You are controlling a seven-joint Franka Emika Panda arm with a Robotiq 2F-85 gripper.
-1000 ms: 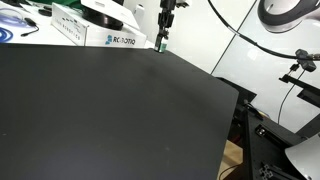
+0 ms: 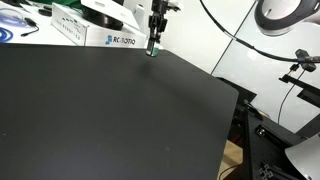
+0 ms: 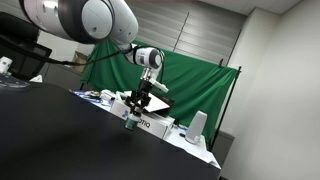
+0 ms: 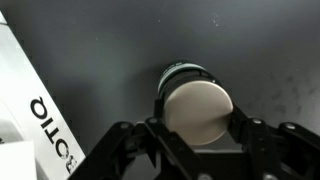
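Observation:
A small round container with a pale tan lid [image 4: 197,110] and a clear or greenish body sits between the dark fingers in the wrist view. My gripper is shut on it from both sides, near the lid. At the far side of the table, exterior view 1 shows the gripper [image 2: 156,36] pointing down with the greenish container [image 2: 152,48] at its tips. The container [image 3: 131,123] also shows below the gripper [image 3: 136,109] in exterior view 2. Whether its base touches the table I cannot tell.
A white box with Robotiq lettering [image 2: 122,40] stands along the back edge, left of the gripper. The black tabletop [image 2: 110,110] is bare across its front and middle. Blue cables [image 2: 15,28] lie at the back left.
Over the last second, the gripper and the greenish container have shifted slightly left and toward the camera of exterior view 1. The tabletop looks the same.

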